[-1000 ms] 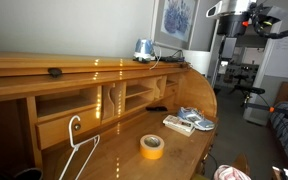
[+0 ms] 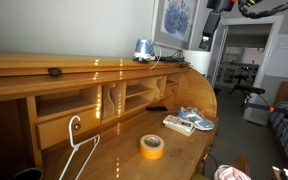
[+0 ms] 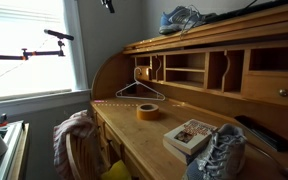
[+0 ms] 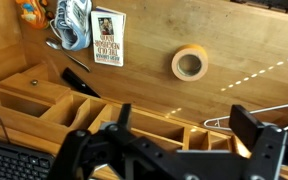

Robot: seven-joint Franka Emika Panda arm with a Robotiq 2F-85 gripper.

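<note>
My gripper is open and empty, high above the wooden desk; exterior view 1 shows the gripper near the top edge. Below it in the wrist view lies a roll of orange tape, flat on the desktop. Toward the upper left are a paperback book and a grey-blue sneaker, side by side. A white hanger is at the right, partly hidden by a finger; it leans at the desk's other end, where the hanger shows whole.
The hutch's cubbyholes line the back of the desk, with shoes on its top shelf. A dark slim object lies near the sneaker. A chair with cloth over it stands in front. Desktop around the tape is clear.
In exterior view 1 my arm and gripper have shifted left over the last second, staying high. The tape, book, sneaker and hanger have not moved.
</note>
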